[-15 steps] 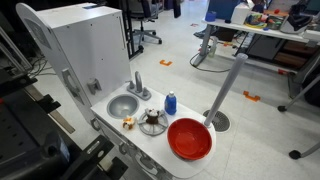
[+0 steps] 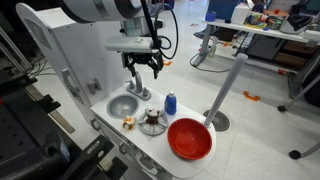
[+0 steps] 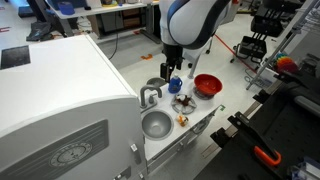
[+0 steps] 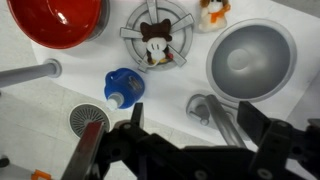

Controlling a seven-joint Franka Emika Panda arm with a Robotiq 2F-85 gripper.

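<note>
Black fingers [image 4: 122, 150] spread wide mark my gripper [image 2: 142, 70] as open, with no object visible between them. It hangs above the white counter [image 4: 165, 92], near the sink's tap [image 4: 222, 118], which shows in the gap in the wrist view. Left of that gap stands a blue container [image 4: 124, 86]. A brown-and-white toy [image 4: 155, 41] rests on a round metal burner [image 4: 183, 42]. Beside the grey sink [image 4: 250, 62] lies a small orange-and-white toy [image 4: 213, 15]. At the counter's far end from the sink sits a red bowl [image 2: 189, 139].
A white cabinet [image 3: 70, 100] stands beside the sink end. A pale upright post [image 2: 226, 90] rises next to the red bowl. Beyond the counter the floor [image 2: 262, 120] is largely clear, with a round grey drain-like disc [image 4: 89, 120] near its edge.
A second ago the arm was out of exterior view 1. Since a second ago it has come into view near the sink and tap. The counter objects have not moved.
</note>
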